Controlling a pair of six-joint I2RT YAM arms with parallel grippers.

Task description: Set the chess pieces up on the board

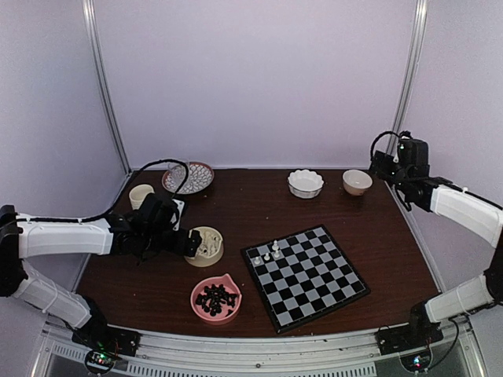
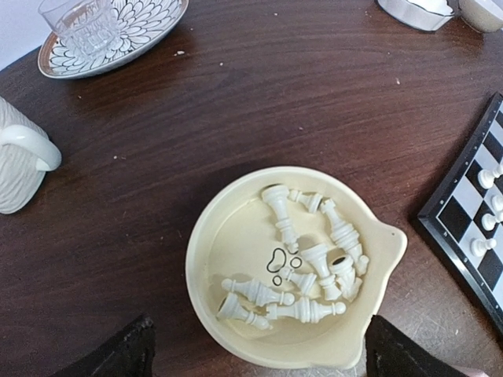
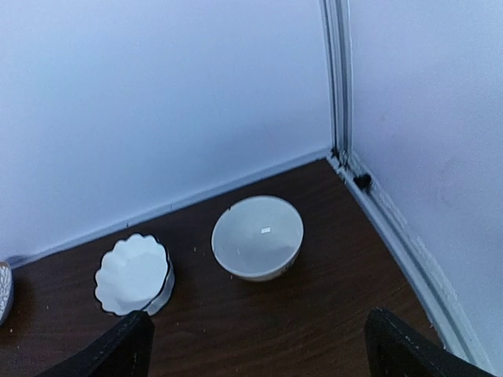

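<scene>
Several white chess pieces [image 2: 305, 309] lie jumbled in a cream bowl [image 2: 206, 228] with a spout. My left gripper hangs over that bowl, its fingers wide open and nothing between them. On the left corner of the black-and-grey chessboard [image 1: 318, 287] stand several white pieces [image 1: 276, 246]. Black pieces [image 1: 215, 299] fill a pink bowl [image 1: 196, 290] in front of the cream one. Away from the board, at the right side and raised above the table, my right gripper is open and empty.
Along the back stand a patterned plate [image 1: 203, 177] with a clear glass [image 2: 86, 31], a fluted white bowl [image 1: 306, 184] and a plain white bowl [image 1: 357, 182]. A white mug [image 2: 20, 161] is at the left. The table's middle behind the board is bare.
</scene>
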